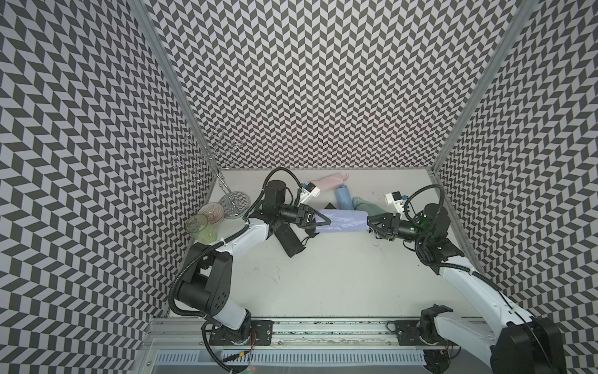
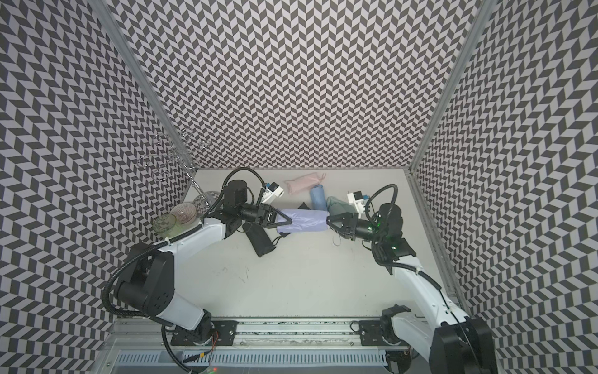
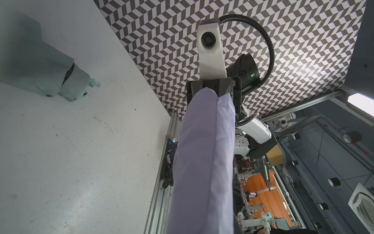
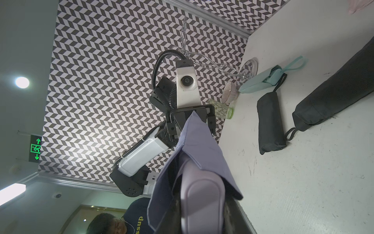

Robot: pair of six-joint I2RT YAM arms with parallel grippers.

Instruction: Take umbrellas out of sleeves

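Observation:
A lavender umbrella in its sleeve (image 1: 342,220) is held level above the table between my two arms. My right gripper (image 1: 371,224) is shut on its right end. In the right wrist view, the sleeve's mouth flares around a pale, smooth handle end (image 4: 202,198) close to that gripper. My left gripper (image 1: 322,221) stands part open at the other end, its dark finger (image 1: 322,215) overlapping the sleeve's edge. Whether its pads touch the fabric cannot be told. The left wrist view has the lavender sleeve (image 3: 202,156) running away toward the right arm.
Black umbrella (image 4: 271,122), pink (image 1: 330,181), blue (image 1: 343,197) and green (image 3: 42,58) ones lie on the table. Two cups, one patterned green (image 1: 200,229), and a metal stand (image 1: 234,203) occupy the left side. The front of the table is clear.

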